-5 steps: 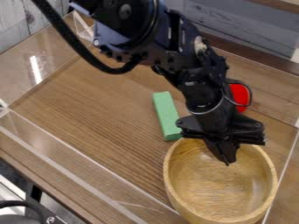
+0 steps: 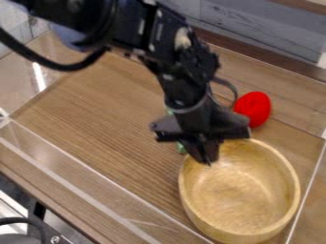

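Note:
The black gripper [image 2: 201, 141] hangs over the upper left rim of a large yellow bowl [image 2: 239, 202]; whether its fingers are open or shut is hard to make out. A green object [image 2: 180, 149] shows in small part behind the gripper, mostly hidden by it. A red rounded object [image 2: 254, 107] lies behind the gripper to the right.
The wooden table [image 2: 83, 124] is bare on the left. A pale wall stands along the back, and dark cables lie at the lower left edge.
The gripper has moved left from over the bowl's middle toward the green object, now covering most of it. More of the red object shows.

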